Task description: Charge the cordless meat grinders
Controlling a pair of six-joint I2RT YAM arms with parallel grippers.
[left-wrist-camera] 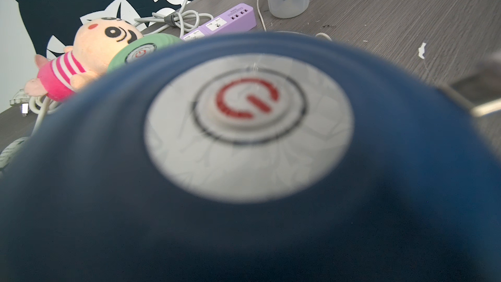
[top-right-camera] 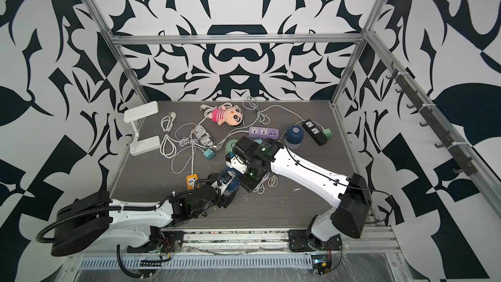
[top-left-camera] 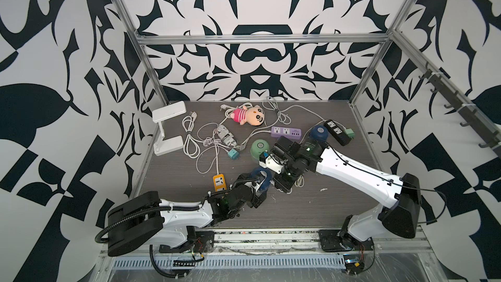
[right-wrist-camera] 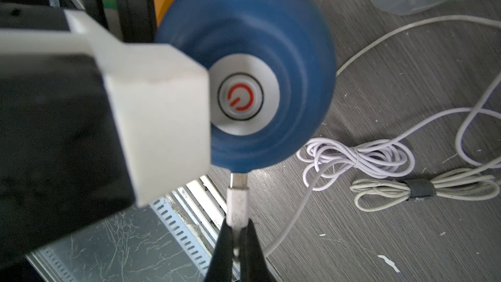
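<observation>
A blue-topped grinder with a red power mark is held up in my left gripper near the table's front, and its lid (left-wrist-camera: 250, 229) fills most of the left wrist view. My left gripper (top-left-camera: 259, 187) is at this grinder, fingers spread around it; a blurred cable plug shows at the right edge. My right gripper is shut on a white cable plug (right-wrist-camera: 238, 206). The plug's metal tip (right-wrist-camera: 239, 179) points at the grinder's rim and meets its edge in view; how deep it sits cannot be told. A green grinder (top-left-camera: 260, 148) and another blue grinder (top-right-camera: 294, 134) stand farther back.
A purple power strip (top-left-camera: 286, 132), a plush doll (top-left-camera: 249, 115) and a black strip (top-left-camera: 337, 132) lie toward the back. Coiled cables (right-wrist-camera: 360, 159) lie beside the grinder. An orange socket (top-left-camera: 219, 181) is near my left arm. The front right table is mostly free.
</observation>
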